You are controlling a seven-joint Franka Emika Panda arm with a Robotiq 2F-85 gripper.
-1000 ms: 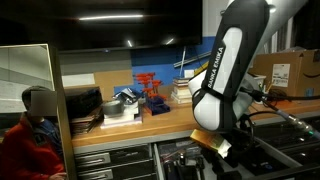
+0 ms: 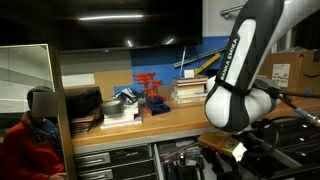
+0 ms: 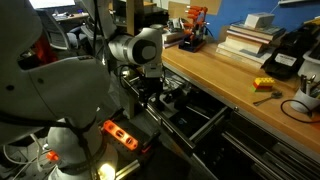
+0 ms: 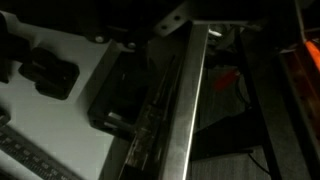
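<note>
In the wrist view the dark parts of my gripper run along the top edge, apart, with nothing seen held between them. Below lies an open drawer (image 4: 180, 140), its pale metal edge crossing the view. Inside it are dark long tools (image 4: 155, 115) and a black block (image 4: 48, 75). In exterior view 2 the white arm (image 3: 147, 55) reaches down over the open drawer (image 3: 205, 115); its fingertips are too dark to make out. In exterior view 1 the arm (image 2: 230, 105) hangs over the same drawers, the fingers hidden in shadow.
A wooden worktop (image 2: 145, 128) runs behind the drawers, with stacked books (image 3: 248, 38), a yellow and red block (image 3: 263, 84) and a white cup on it. A person in red (image 2: 30, 150) sits at the left. An orange strip (image 3: 120, 134) lies near the arm.
In exterior view 1 the arm has swung to the right over the drawers. The worktop and the things on it have stayed in place.
</note>
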